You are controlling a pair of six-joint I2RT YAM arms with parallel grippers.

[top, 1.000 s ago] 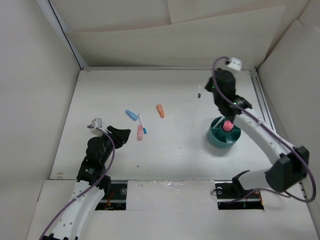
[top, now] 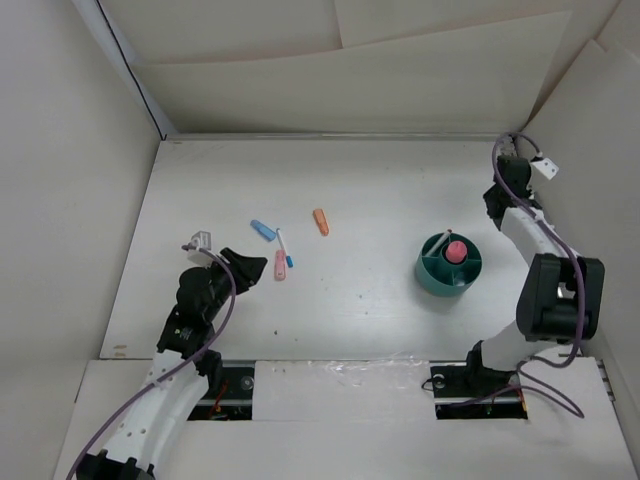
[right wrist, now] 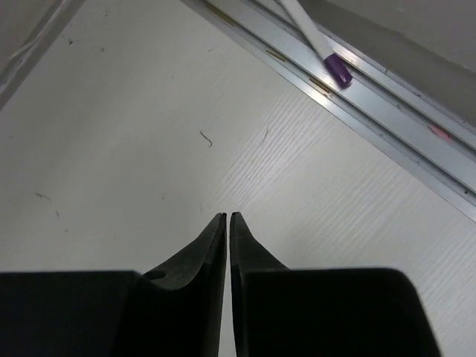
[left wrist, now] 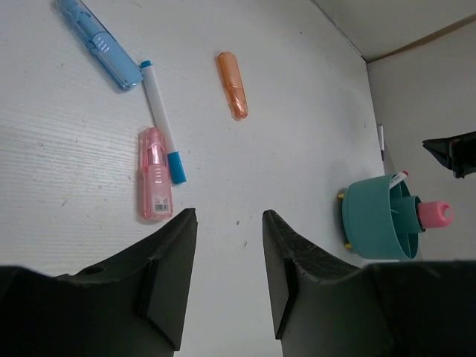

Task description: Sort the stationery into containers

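Note:
On the table lie a blue highlighter [top: 263, 230], a white marker with blue cap [top: 284, 247], a pink highlighter [top: 280, 264] and an orange highlighter [top: 320, 222]. A teal divided cup [top: 435, 275] on the right holds a white pen and a pink item [top: 456, 252]. My left gripper is open, empty, near the pink highlighter. My right gripper is at the back right, fingertips nearly together, nothing seen between them. A white pen with a purple cap [right wrist: 331, 63] lies on the metal rail ahead of it.
The table [top: 370, 300] is bounded by pale walls and a metal rail along the back and right edges. Its front is clear.
The right arm has swung to the back right, away from over the table; a pen seen near its gripper earlier is no longer there. The left arm has shifted slightly.

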